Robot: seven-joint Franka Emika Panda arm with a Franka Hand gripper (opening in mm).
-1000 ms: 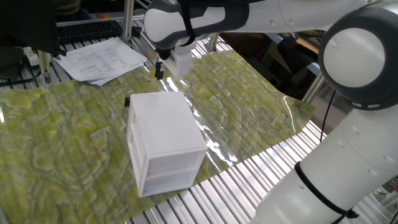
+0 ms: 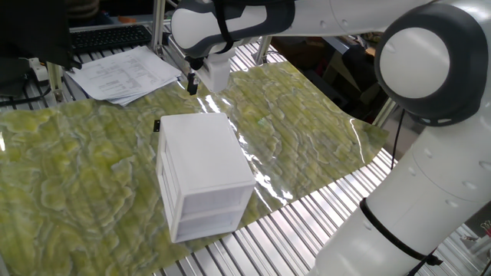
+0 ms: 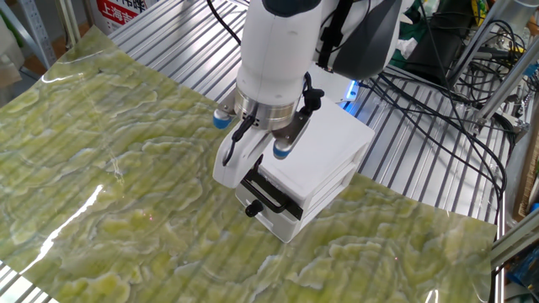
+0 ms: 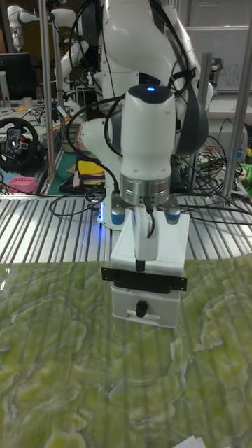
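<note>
A white two-drawer cabinet (image 2: 203, 157) stands upright on the green marbled sheet. Its front faces the camera in exterior view 3, where a wide black handle (image 4: 149, 281) crosses the upper part and a black knob (image 4: 141, 309) sits below. The same knob (image 3: 253, 208) shows in exterior view 2. My gripper (image 2: 192, 84) hangs clear of the cabinet, above and beyond it in exterior view 1. In exterior view 3 the gripper (image 4: 140, 265) overlaps the cabinet's front top, its dark fingertip just above the handle in the picture. Seen edge-on, the gripper does not show whether it is open or shut.
Loose papers (image 2: 125, 74) and a keyboard (image 2: 110, 37) lie at the back left in exterior view 1. Cables (image 3: 446, 118) run over the slatted metal table (image 3: 421, 168) beside the arm. Much of the green sheet (image 3: 118, 168) is bare.
The arm and gripper have shifted slightly left in exterior view 1, the elbow also rising a little. The cabinet has stayed where it was.
</note>
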